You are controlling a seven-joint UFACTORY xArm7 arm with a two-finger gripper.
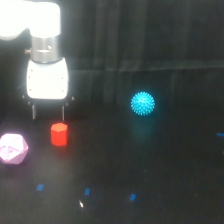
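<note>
My gripper [49,112] points straight down from the white arm at the left, with its two thin dark fingers spread apart. It is open, and nothing shows between the fingers. Just in front of it and slightly to the right stands a small red block [59,134] on the dark surface. The right fingertip appears close to the block's top edge; whether they touch, I cannot tell. A pink-and-white faceted ball [13,149] rests to the left of the block. Farther right is a spiky cyan ball [142,103].
Small blue marks [87,191] lie in a row on the surface near the front, and another blue mark [220,134] is at the right edge. A dark curtain [150,45] hangs behind. The middle and right of the surface are largely clear.
</note>
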